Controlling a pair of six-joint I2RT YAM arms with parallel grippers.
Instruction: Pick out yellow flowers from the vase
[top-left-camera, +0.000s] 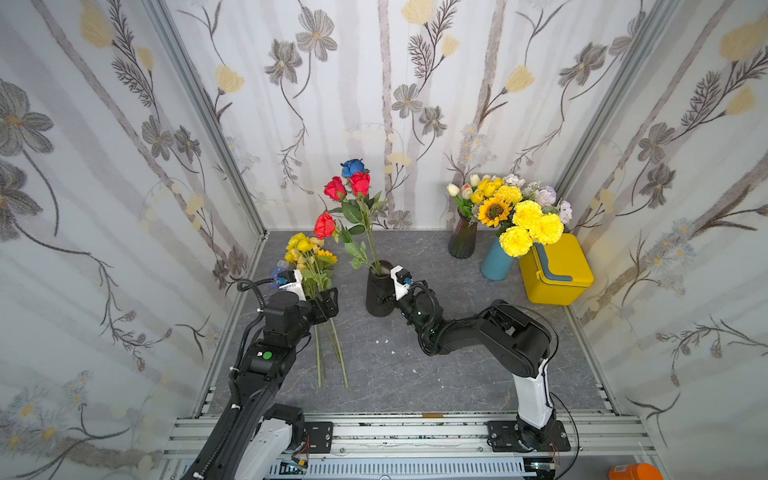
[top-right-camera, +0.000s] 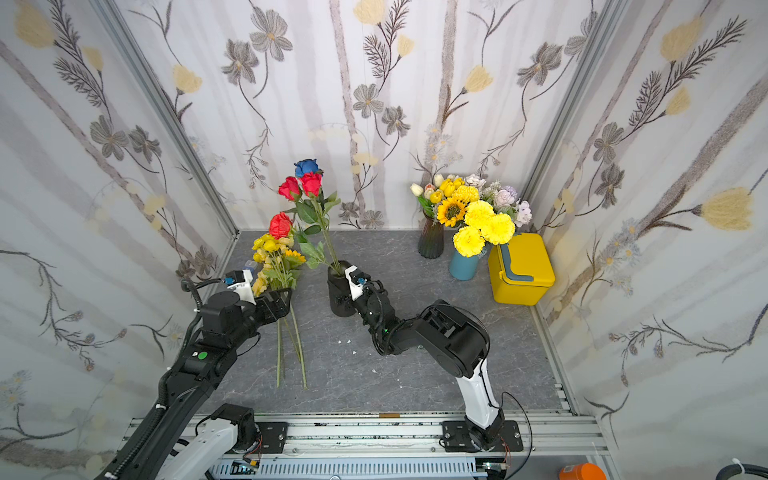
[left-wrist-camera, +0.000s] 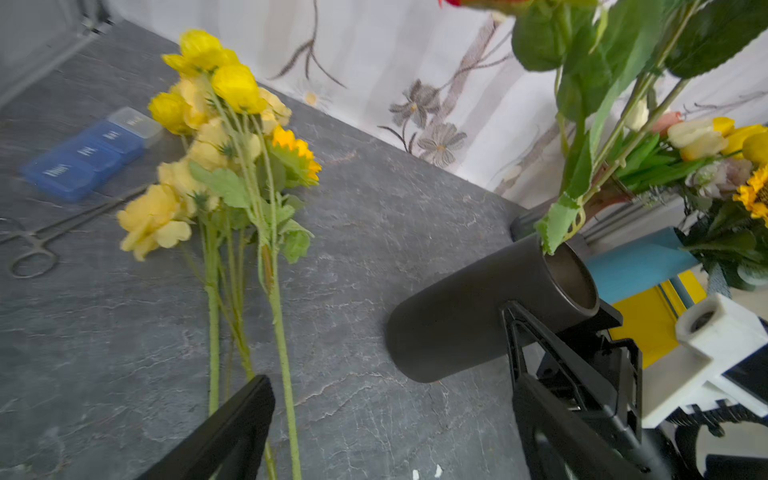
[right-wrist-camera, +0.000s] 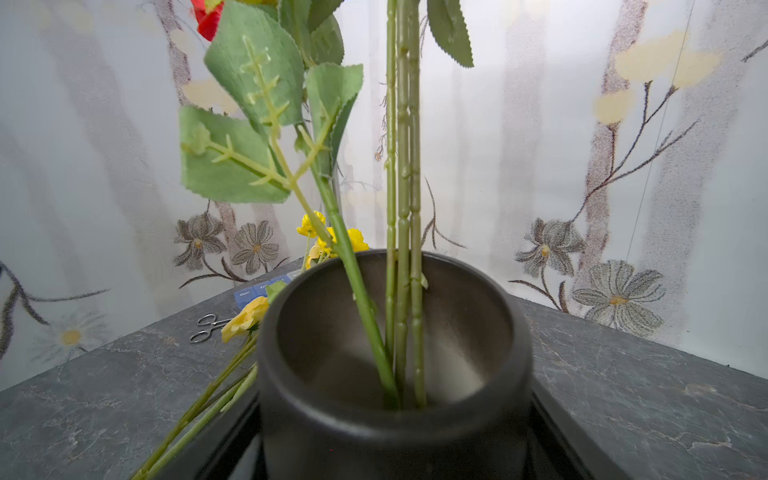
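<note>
A dark vase stands upright, with red roses and a blue rose rising from it. My right gripper is shut around the vase, one finger on each side below the rim. Several stems enter its mouth in the right wrist view. Left of it, a bunch of yellow flowers lies on the table, stems toward the front. My left gripper is open above those stems, nothing between its fingers. No yellow bloom is visible among the roses in the top views.
A brown vase of tulips and a blue vase of yellow and pale flowers stand back right, beside a yellow box. Scissors and a blue pill box lie far left. The table's front middle is clear.
</note>
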